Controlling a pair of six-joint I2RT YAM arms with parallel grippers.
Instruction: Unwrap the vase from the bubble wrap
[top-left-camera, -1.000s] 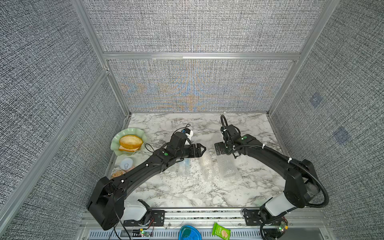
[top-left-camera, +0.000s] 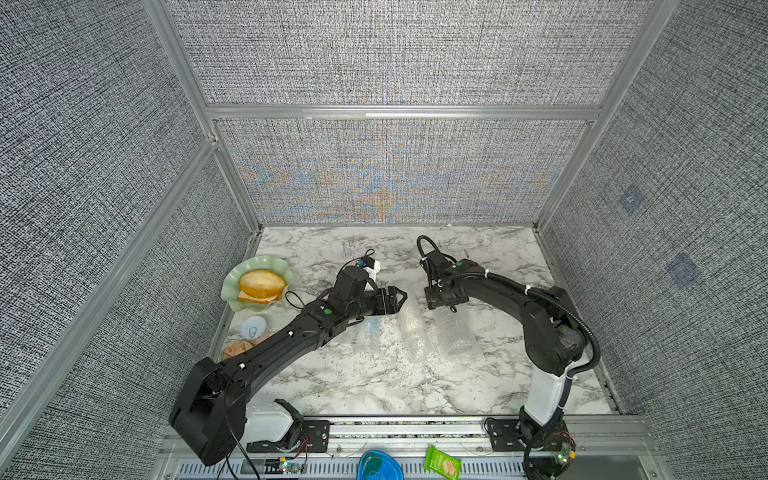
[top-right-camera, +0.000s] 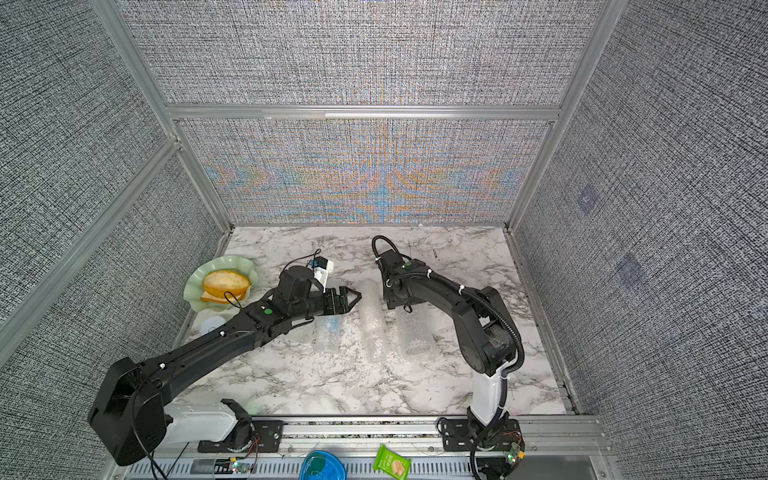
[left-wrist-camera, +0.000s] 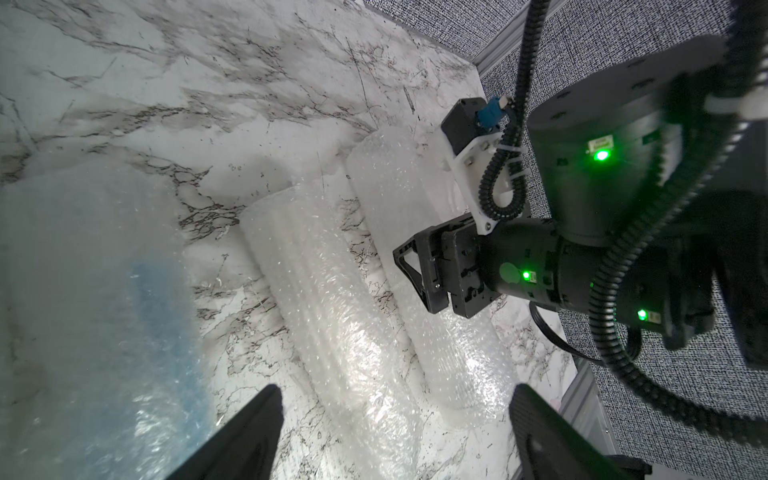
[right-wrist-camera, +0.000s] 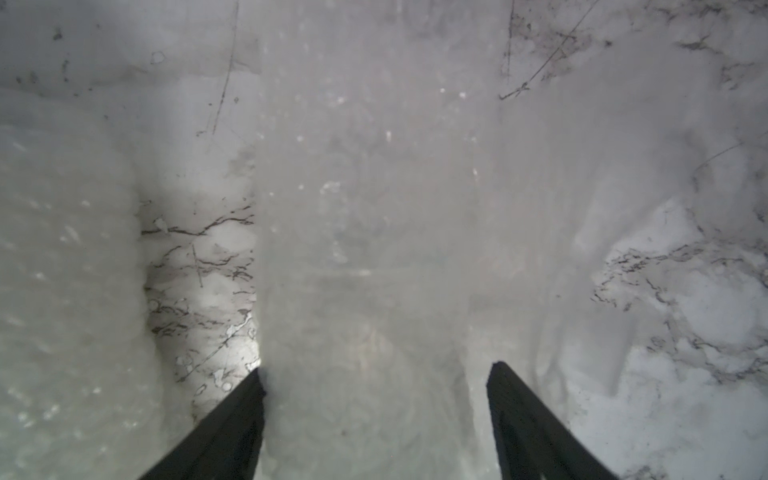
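Three bubble-wrapped rolls lie side by side on the marble table. In the left wrist view the left roll (left-wrist-camera: 104, 304) shows a bluish tint, the middle roll (left-wrist-camera: 336, 328) is clear, and the right roll (left-wrist-camera: 432, 280) lies beneath my right gripper. Which of them holds the vase cannot be told. My left gripper is open above the middle roll, nothing between its fingers. In the right wrist view the fingers (right-wrist-camera: 228, 432) of my right gripper stand apart on either side of the right roll (right-wrist-camera: 364, 240), and a loose flap of wrap (right-wrist-camera: 552, 280) spreads beside it.
At the left wall stand a green scalloped bowl (top-left-camera: 230, 288) with bread (top-left-camera: 262, 284) and a white-lidded can (top-left-camera: 253, 326). A blue container (top-left-camera: 379, 465) and a green packet (top-left-camera: 442, 462) lie beyond the front rail. The right side of the table is clear.
My right gripper has shifted left and its arm has swung inward. The left gripper moved slightly left. The rolls have stayed put.
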